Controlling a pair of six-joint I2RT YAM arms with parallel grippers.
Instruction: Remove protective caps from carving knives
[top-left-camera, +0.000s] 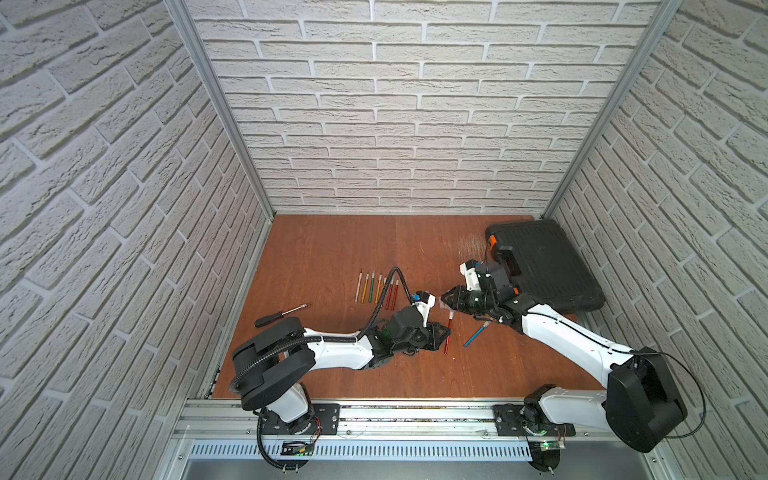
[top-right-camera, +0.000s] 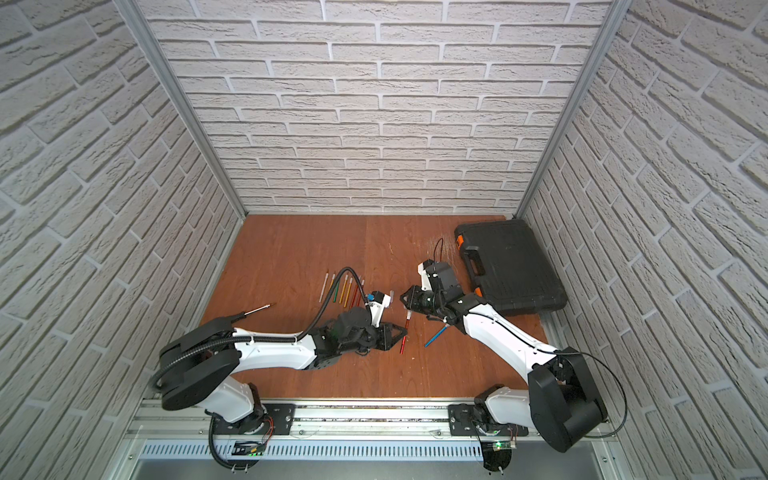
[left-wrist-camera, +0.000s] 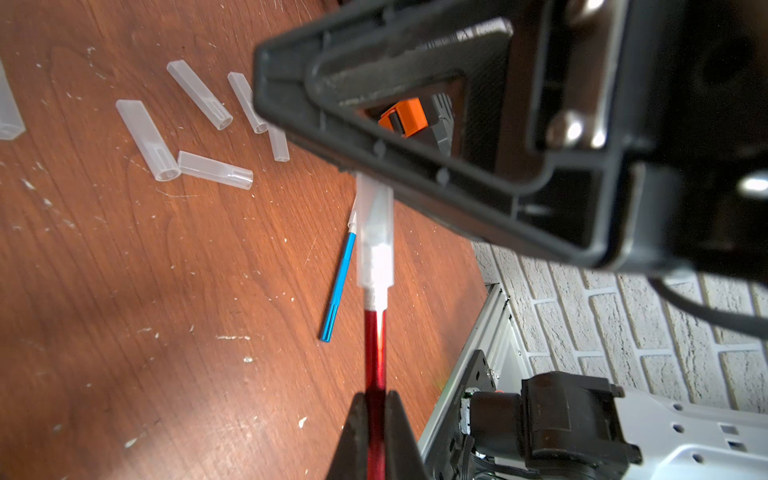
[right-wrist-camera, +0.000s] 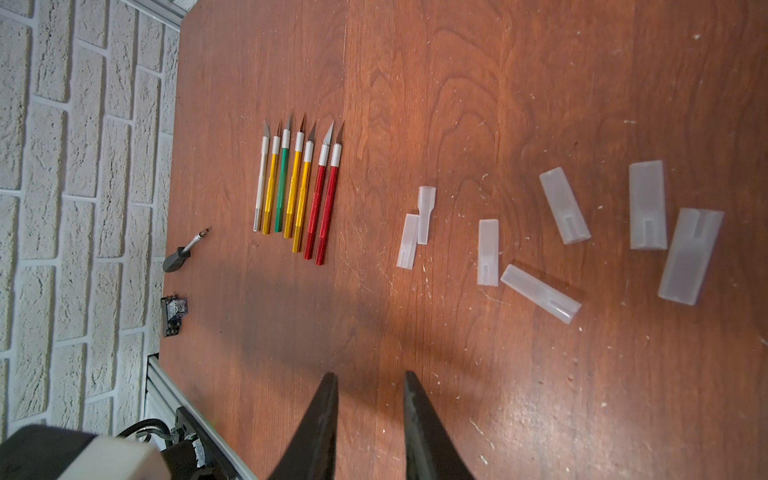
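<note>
My left gripper is shut on the red handle of a carving knife (left-wrist-camera: 375, 336). A translucent cap (left-wrist-camera: 376, 232) covers its blade end, pointing up toward my right arm. The right gripper stands part open just beyond the cap; in the left wrist view its dark finger (left-wrist-camera: 384, 120) hides the cap's far end. No cap shows between the right fingers in the right wrist view. On the table to the right lies a blue knife (top-left-camera: 477, 333), its tip partly hidden. A row of uncapped knives (right-wrist-camera: 300, 188) lies at the left.
Several loose clear caps (right-wrist-camera: 557, 204) are scattered in the table's middle. A black case (top-left-camera: 548, 264) stands at the back right. A screwdriver (top-left-camera: 278, 316) lies at the left. The back left of the table is clear.
</note>
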